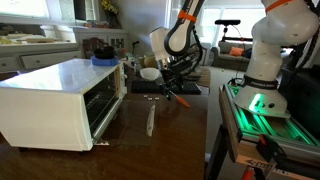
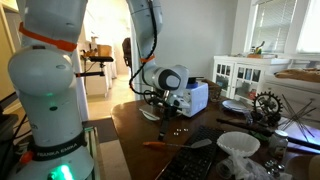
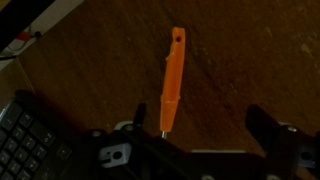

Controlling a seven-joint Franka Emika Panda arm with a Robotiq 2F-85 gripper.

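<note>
My gripper is open, its black fingers well apart, with nothing held between them. In the wrist view an orange-handled utensil (image 3: 174, 70) lies on the brown tabletop below, its near end reaching toward the gap and closer to the left finger. The same orange handle (image 1: 181, 100) shows just right of the gripper (image 1: 168, 91) in exterior view 1. From exterior view 2 the orange handle (image 2: 192, 144) lies to the left of the black keyboard, with the gripper (image 2: 165, 112) above the table behind it. The utensil's other end is hard to make out.
A white toaster oven (image 1: 58, 105) stands at the left with its front open. A pale, flat utensil (image 1: 150, 121) lies before it. The black keyboard (image 3: 35, 140) borders the orange utensil; beyond it are a white bowl (image 2: 237, 143) and a clear plastic bag (image 2: 240, 167).
</note>
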